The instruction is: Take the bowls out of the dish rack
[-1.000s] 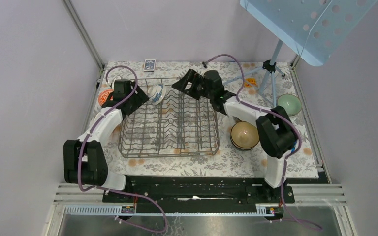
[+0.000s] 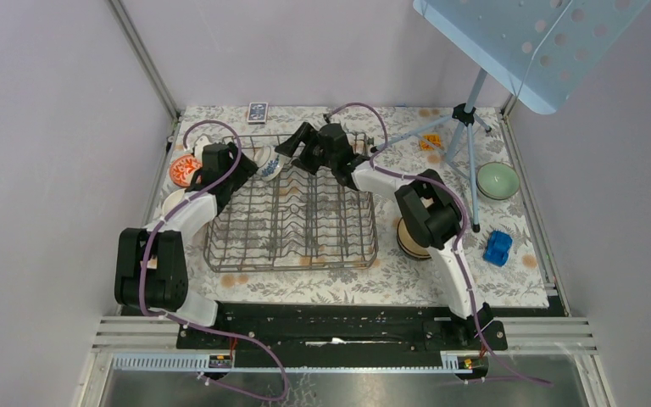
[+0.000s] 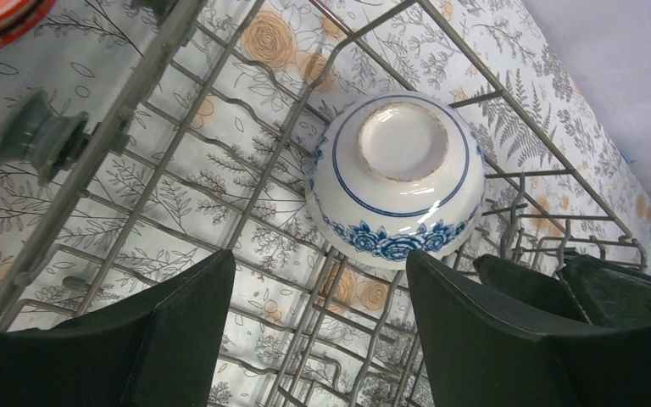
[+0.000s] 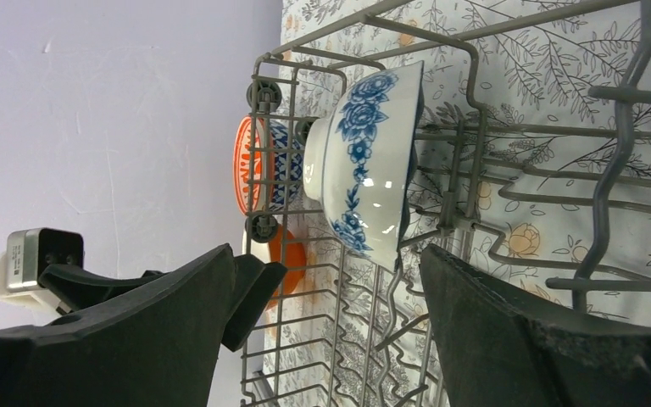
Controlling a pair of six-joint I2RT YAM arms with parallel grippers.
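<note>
A white bowl with blue flowers (image 2: pixel 269 164) (image 3: pixel 395 176) (image 4: pixel 364 161) rests on its side in the back left of the wire rack (image 2: pixel 291 264). My left gripper (image 2: pixel 246 170) is open just left of the bowl, its fingers not touching it. My right gripper (image 2: pixel 292 153) hangs open at the bowl's right, also apart from it, the bowl between its fingertips in the right wrist view.
An orange patterned bowl (image 2: pixel 183 170) and other bowls lie left of the rack. Tan bowls (image 2: pixel 411 237), a green bowl (image 2: pixel 498 180) and a blue object (image 2: pixel 497 247) are on the right, below a light-blue stand (image 2: pixel 470 153).
My right gripper has moved left and slightly up in the top view, closer to the bowl. My left gripper has shifted slightly. The bowl has not visibly moved.
</note>
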